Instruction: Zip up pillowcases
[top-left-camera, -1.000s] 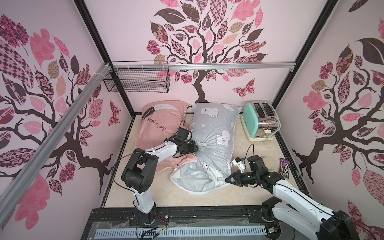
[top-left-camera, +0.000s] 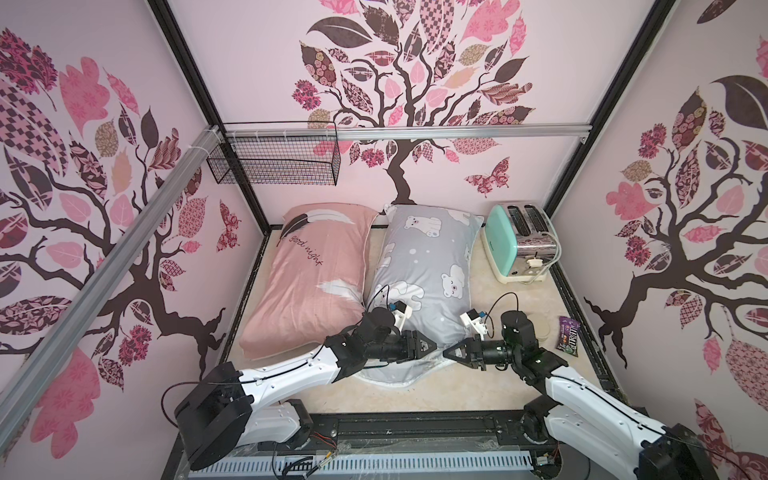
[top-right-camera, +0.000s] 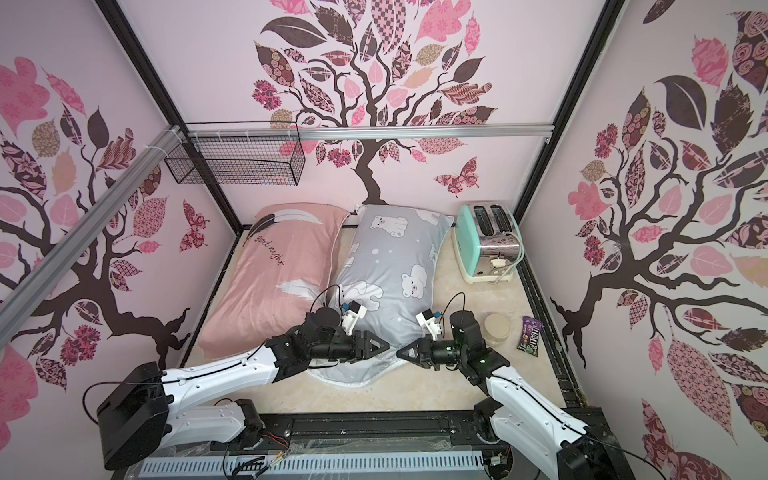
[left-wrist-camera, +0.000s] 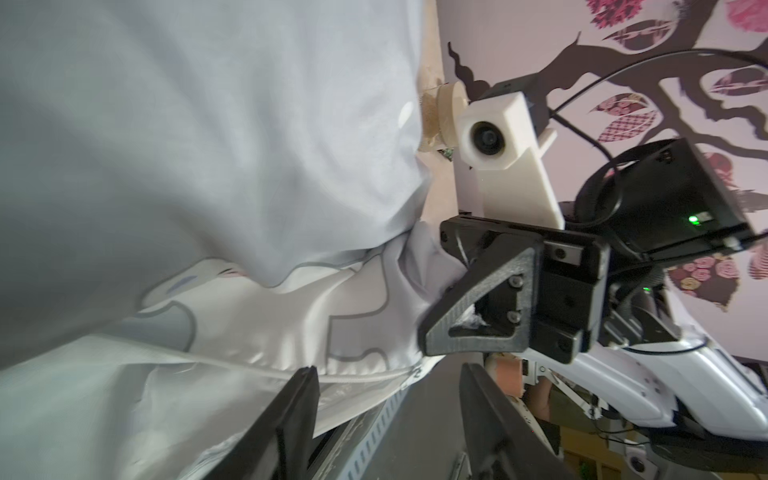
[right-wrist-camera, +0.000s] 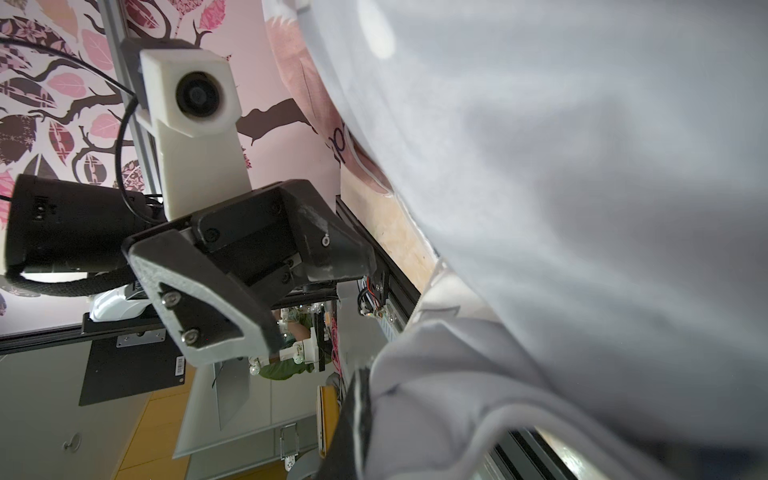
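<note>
A grey pillowcase (top-left-camera: 432, 264) with white bears lies lengthwise in the middle, its open end towards the front. In the left wrist view its white-edged opening (left-wrist-camera: 264, 369) crosses below the stuffed part. My right gripper (top-left-camera: 453, 354) is shut on the cloth at the right front corner; grey folds run to its finger (left-wrist-camera: 472, 312). Facing it from the left, my left gripper is open over that edge, nothing seen between its fingers. A pink pillowcase (top-left-camera: 308, 272) lies to the left, its front right part behind the left arm. No zipper pull is distinguishable.
A mint toaster (top-left-camera: 518, 240) stands at the back right. A round beige object (top-right-camera: 496, 329) and a purple snack packet (top-left-camera: 568, 335) are on the right. Above the back left hangs a wire basket (top-left-camera: 276, 158). Table space (top-left-camera: 320, 396) is bare at the front.
My left gripper has left the seam between the pillows and swung forward and right, close to the right gripper. The pink pillow's front flap has slipped back from the grey one.
</note>
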